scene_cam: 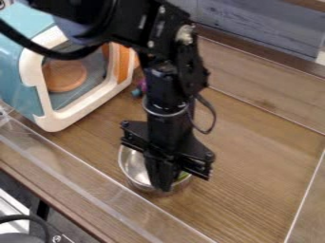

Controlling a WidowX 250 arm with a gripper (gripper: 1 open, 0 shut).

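Observation:
My black gripper (162, 169) points down into a steel bowl (135, 167) on the wooden counter, covering most of it. Its fingertips are low inside the bowl and look closed; whether anything is between them is hidden. A bit of green (184, 175) shows behind the gripper at the bowl's right side.
A blue and white toy oven (57, 119) with an orange disc inside stands at the upper left. A small purple item (139, 88) is partly hidden behind the arm. The counter to the right is clear, up to the back wall.

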